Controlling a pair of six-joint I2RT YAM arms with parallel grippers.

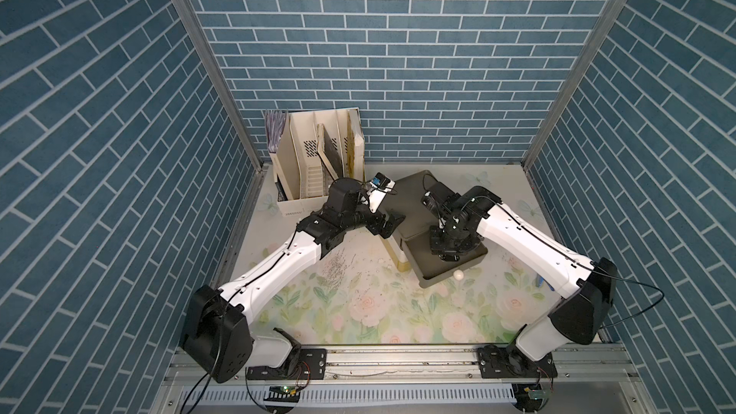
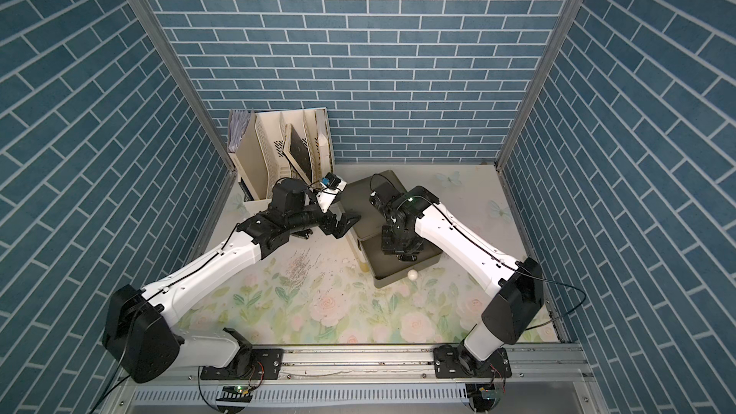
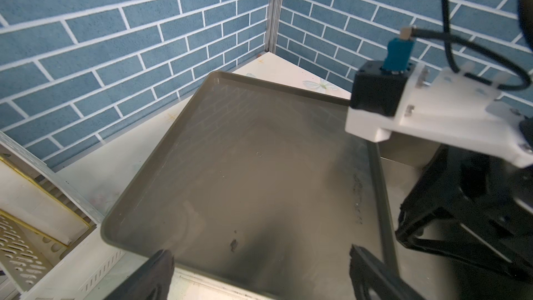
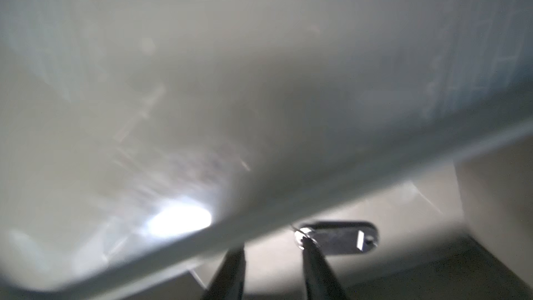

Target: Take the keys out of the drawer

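Note:
The dark grey drawer is pulled out at the front of the grey unit. In the right wrist view, a dark key fob with a metal ring lies on the drawer floor, below the top's blurred edge. My right gripper is just before it, fingers apart; whether anything is between them is unclear. My left gripper hangs over the near left of the unit's top, fingertips apart, nothing visible between them.
A white file organizer stands at the back left. A round white knob is on the drawer's front. The table at front left is clear.

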